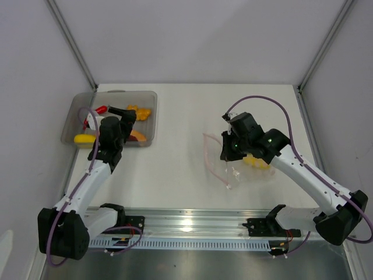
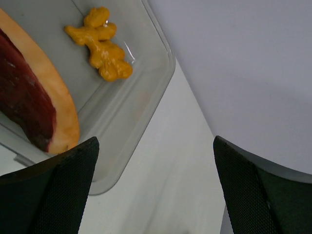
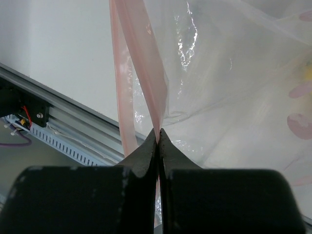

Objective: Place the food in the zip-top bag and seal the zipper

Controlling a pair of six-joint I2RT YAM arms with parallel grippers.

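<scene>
My left gripper [image 1: 121, 114] is open over the grey tray [image 2: 149, 112] at the left. Below it in the left wrist view are orange nugget-shaped food [image 2: 108, 61] and a dark red piece of meat with a pale rind [image 2: 29, 97]. A red pepper [image 1: 100, 110] and a yellow item [image 1: 83, 139] lie in the tray too. My right gripper is shut on the pink zipper edge of the clear bag [image 3: 219, 97], which has a yellow food item [image 1: 258, 163] inside it or under it.
The middle of the white table [image 1: 175, 128] between tray and bag is clear. Walls stand at both sides and behind, and a metal rail runs along the front edge.
</scene>
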